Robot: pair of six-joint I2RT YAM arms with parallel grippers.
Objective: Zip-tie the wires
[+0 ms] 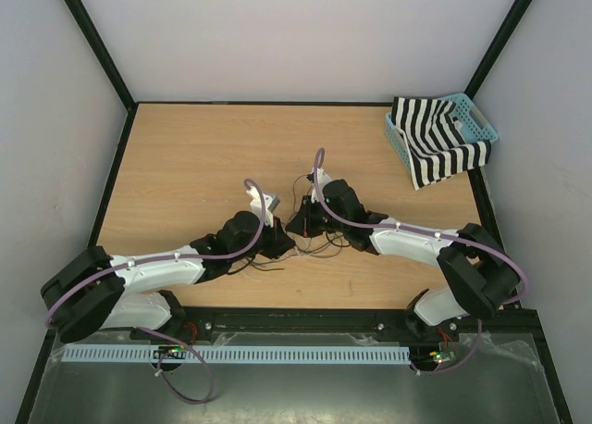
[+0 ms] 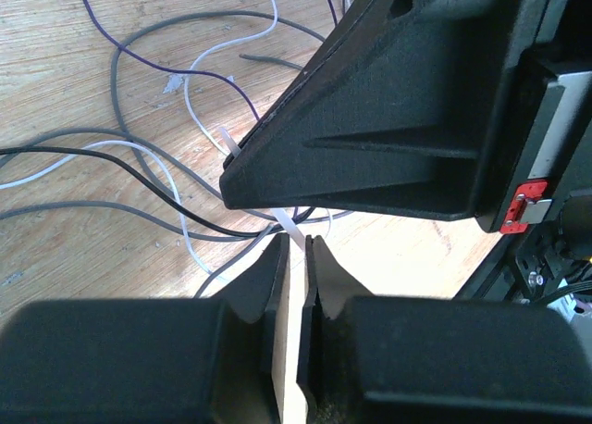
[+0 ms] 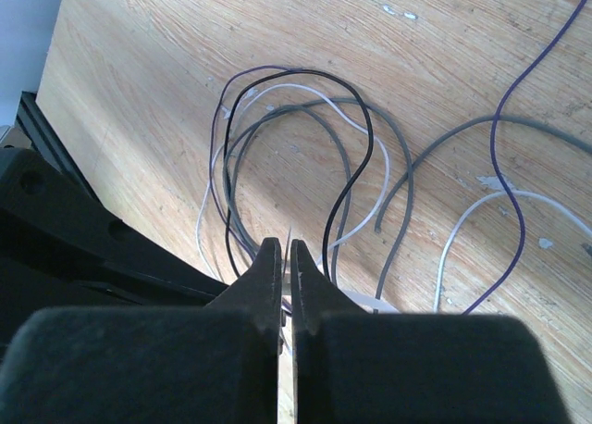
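Note:
A white zip tie (image 2: 289, 226) crosses the wire bundle (image 2: 250, 231) in the left wrist view, partly hidden by the right gripper's black finger. Its lower end reaches between the tips of my left gripper, whose fingers stand slightly apart with a narrow gap showing. In the right wrist view, the fingertips of my right gripper are nearly together with a thin pale edge of the tie between them. A white strip of the tie (image 3: 370, 302) emerges to the right beneath the wires. From above, both grippers meet over the wires, hiding the tie.
Loose grey, black, white and purple wires (image 3: 407, 165) curl across the wooden table (image 1: 203, 155). A blue basket (image 1: 396, 137) with a striped cloth (image 1: 435, 146) stands at the back right. The table's back left is clear.

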